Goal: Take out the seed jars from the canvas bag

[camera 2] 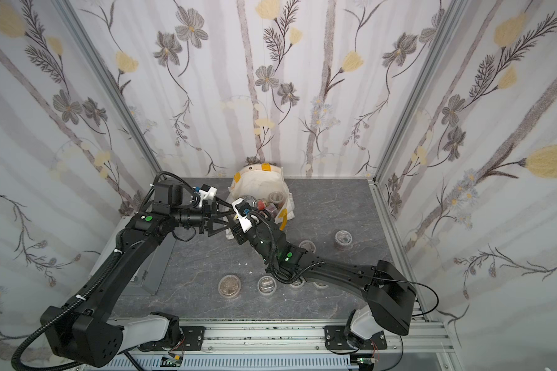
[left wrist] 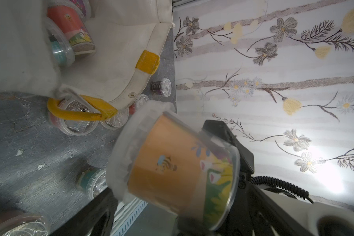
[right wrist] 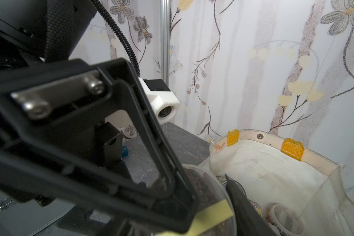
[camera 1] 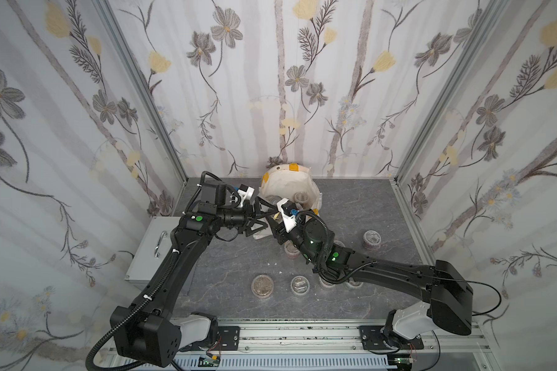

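The canvas bag [camera 1: 287, 182] stands at the back with jars inside, among them a red-labelled jar [left wrist: 70, 29] and a clear jar [right wrist: 285, 218]. In front of it my right gripper [camera 1: 277, 222] is shut on an orange-labelled jar [left wrist: 173, 165] with a translucent lid and yellow tape. My left gripper [camera 1: 260, 216] is open around that same jar, its fingers on either side of it; whether they touch it I cannot tell.
Several jars, such as one at the right [camera 1: 372, 240] and one at the front [camera 1: 262, 285], rest on the grey surface [camera 1: 222, 284]. A grey metal box [camera 1: 148, 247] is at the left.
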